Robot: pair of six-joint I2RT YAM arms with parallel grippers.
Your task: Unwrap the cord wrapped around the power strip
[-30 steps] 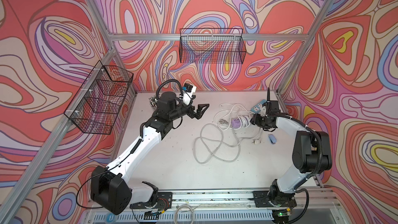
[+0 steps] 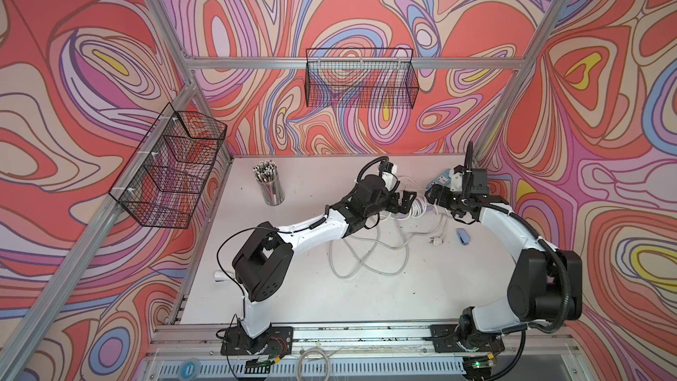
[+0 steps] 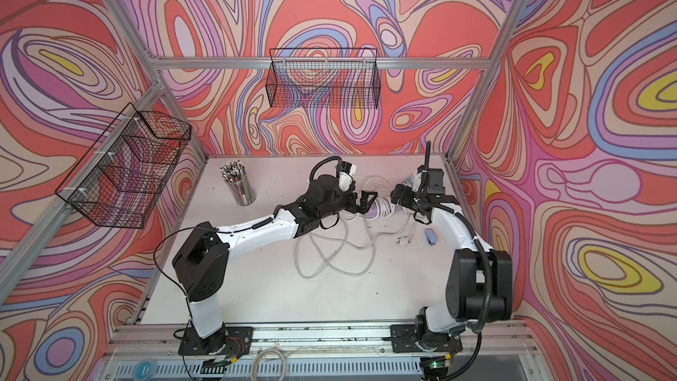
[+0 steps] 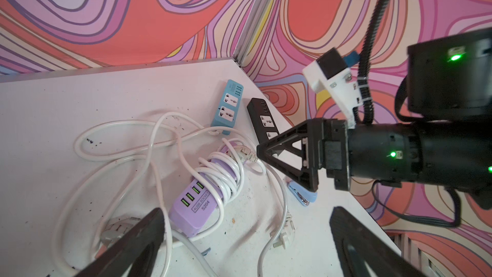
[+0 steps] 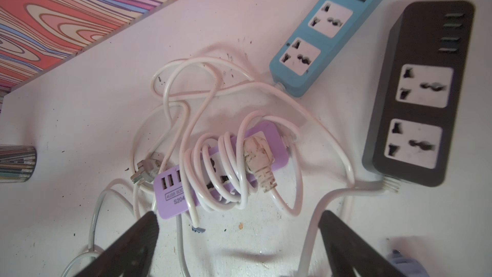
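A purple power strip (image 5: 170, 200) lies on the table with a white cord (image 5: 228, 174) looped several times around its middle. A white plug (image 5: 257, 160) rests on the strip's right end in the right wrist view. My left gripper (image 2: 404, 201) hangs over the strip's left part from the left, open and empty. In the left wrist view the strip and its coils (image 4: 225, 171) show between my blurred fingers. My right gripper (image 2: 440, 198) is open to the right of the coils, with nothing between its fingers.
A blue power strip (image 5: 307, 46) and a black one (image 5: 417, 95) lie right of the purple strip. More cord (image 2: 352, 268) loops across the table in front. A blue stapler (image 4: 302, 193) and a metal cup of pencils (image 2: 270, 187) stand apart. The front edge of the table is clear.
My left arm has swung far to the right, bringing its gripper from open table to above the purple strip. My right gripper has shifted slightly up and right. The cord lies unchanged where visible.
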